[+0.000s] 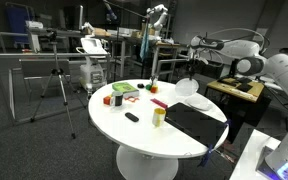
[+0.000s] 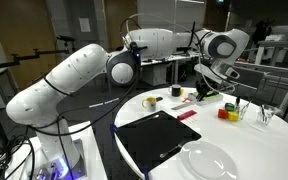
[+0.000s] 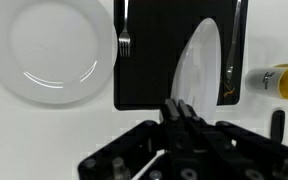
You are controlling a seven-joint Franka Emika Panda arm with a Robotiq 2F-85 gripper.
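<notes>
A white plate (image 3: 199, 70) is gripped by its rim in my gripper, shut on it; it stands nearly edge-on in the wrist view. From exterior view 1, this held plate (image 1: 187, 88) hangs tilted below the gripper (image 1: 191, 72), over the far right of the round table. Another white plate (image 3: 49, 45) lies flat on the table, with a fork (image 3: 124, 40) beside it on the black mat (image 3: 159, 60). A knife (image 3: 234, 45) rests at the mat's other side. I cannot make out the held plate in exterior view 2.
A yellow-and-white mug (image 3: 274, 82) and a small black item (image 3: 277, 126) lie beyond the mat. A green tray (image 1: 124, 87), a red item (image 1: 159, 103) and several cups and jars stand on the table. Its front left is largely clear.
</notes>
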